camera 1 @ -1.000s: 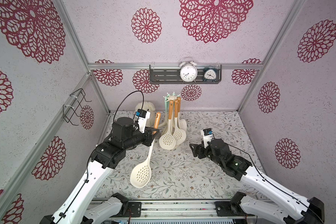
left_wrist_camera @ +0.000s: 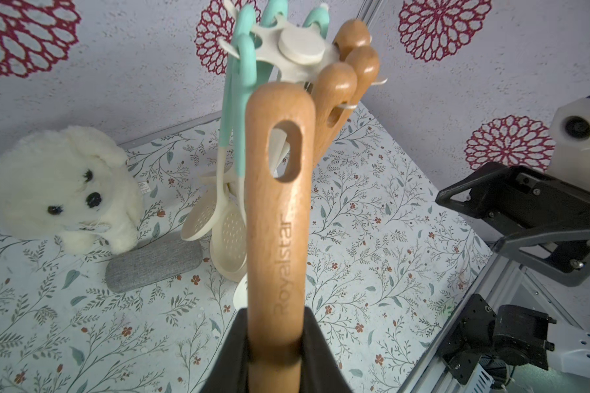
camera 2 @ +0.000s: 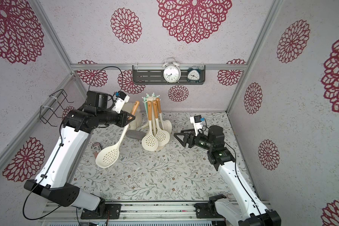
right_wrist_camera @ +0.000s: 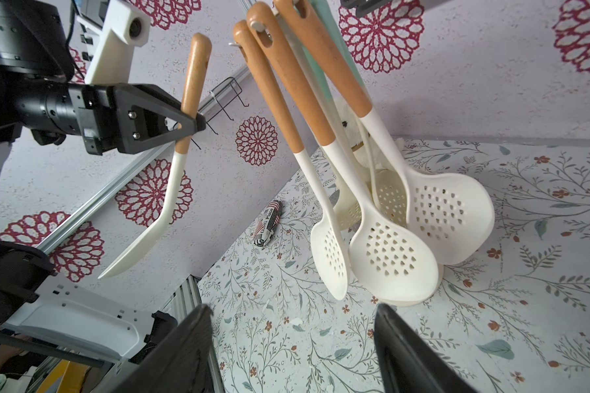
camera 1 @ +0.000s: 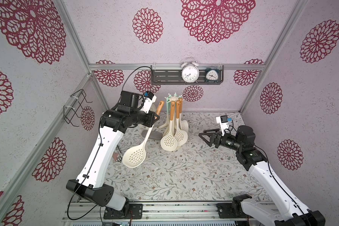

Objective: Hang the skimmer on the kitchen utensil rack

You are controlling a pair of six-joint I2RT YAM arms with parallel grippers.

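The white perforated skimmer [camera 1: 134, 156] hangs tilted in the air, left of the utensil rack. My left gripper [camera 1: 154, 117] is shut on its wooden handle [left_wrist_camera: 279, 249], which has a slot near its top end. In the left wrist view the handle stands in front of the rack's white hub [left_wrist_camera: 301, 44], with a gap between them in the other views. Several utensils hang from the rack's hooks, some with wooden and some with mint handles. To the right of the rack my right gripper [camera 1: 206, 137] is open, nothing between its fingers.
A white plush dog [left_wrist_camera: 68, 186] and a grey cylinder [left_wrist_camera: 154, 260] lie behind and left of the rack. A striped object [right_wrist_camera: 267, 224] rests near the left wall. Two clocks [camera 1: 190, 73] stand on the back shelf. The table's front is clear.
My left gripper has risen with the skimmer, whose head has swung left and up. The right arm has moved up, a little to the right, and its fingers have opened wider.
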